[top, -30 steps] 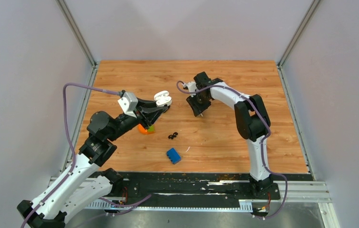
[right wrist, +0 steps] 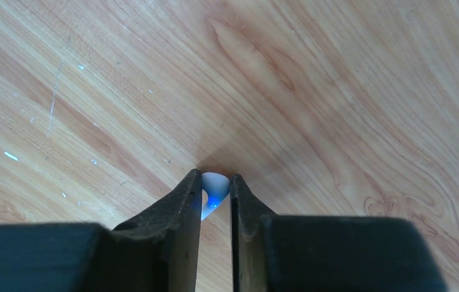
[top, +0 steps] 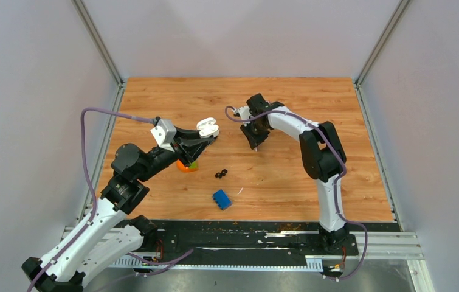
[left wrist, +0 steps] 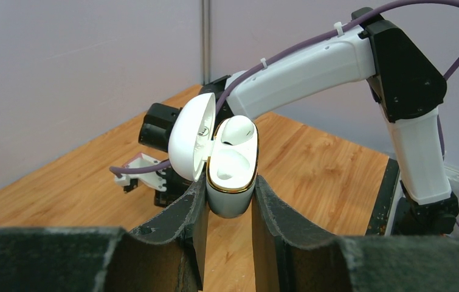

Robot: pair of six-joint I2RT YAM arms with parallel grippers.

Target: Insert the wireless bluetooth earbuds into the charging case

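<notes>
My left gripper is shut on the white charging case (left wrist: 233, 158), which it holds upright and raised, lid open, an earbud in one of its two wells and the other showing empty in the left wrist view; the case (top: 208, 128) is left of the right arm in the top view. My right gripper is down at the wooden table, its fingers close around a white earbud (right wrist: 213, 188) lying there; only the earbud's upper part and some of its stem show between and behind the fingertips.
Small black pieces (top: 220, 174), a blue block (top: 222, 199) and an orange-green object (top: 185, 167) lie on the table (top: 287, 194) between and below the arms. The back and right of the table are mostly clear.
The right gripper has shifted very slightly down toward the front over the earbud. The left arm and the case have not visibly moved.
</notes>
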